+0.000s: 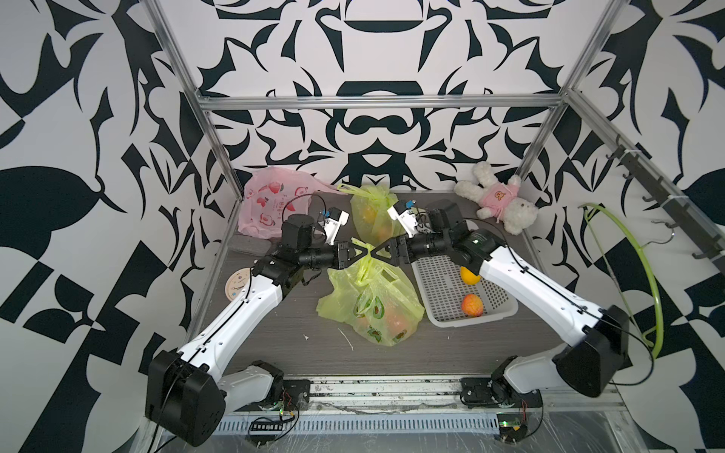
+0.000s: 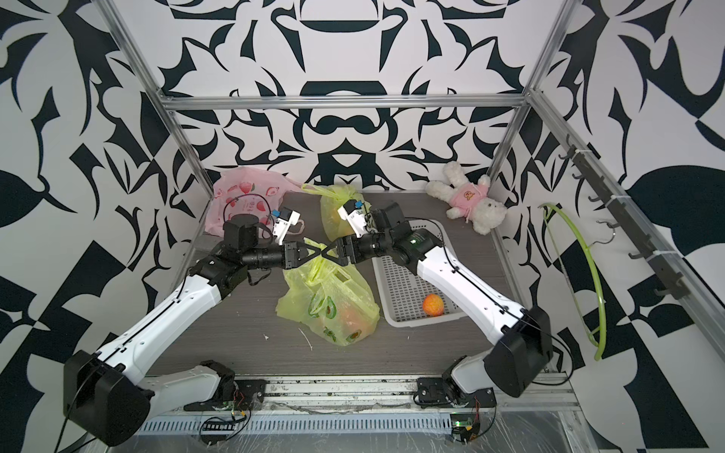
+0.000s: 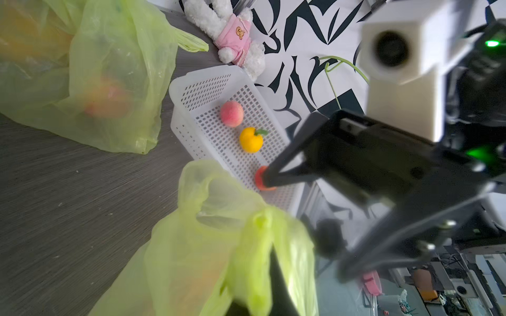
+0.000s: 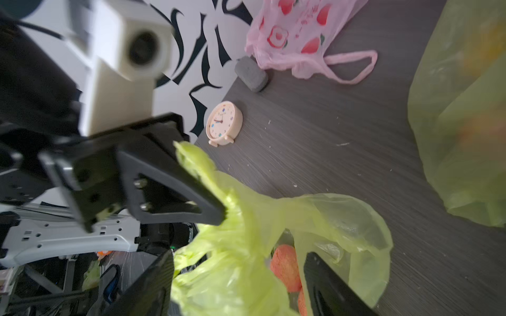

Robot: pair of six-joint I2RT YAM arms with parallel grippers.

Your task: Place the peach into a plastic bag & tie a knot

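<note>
A yellow-green plastic bag [image 1: 370,305] stands on the middle of the table, its top bunched up between my two grippers. Inside it, a peach [image 4: 284,267] shows through an opening beside the bunched plastic in the right wrist view. My left gripper [image 1: 365,253] is shut on the bag's upper plastic, which runs along its fingertips; the grip itself is partly hidden. Facing it closely, my right gripper is open, its fingers [image 4: 329,284] on either side of the bunched plastic. No finished knot can be made out.
Behind stands another filled yellow-green bag [image 1: 370,215]. To the right, a white basket [image 1: 434,298] holds fruit, including a peach [image 3: 232,113]. A pink bag [image 1: 272,204] and a clock [image 4: 224,123] lie left; a plush toy [image 1: 498,197] sits back right. The front table is mostly clear.
</note>
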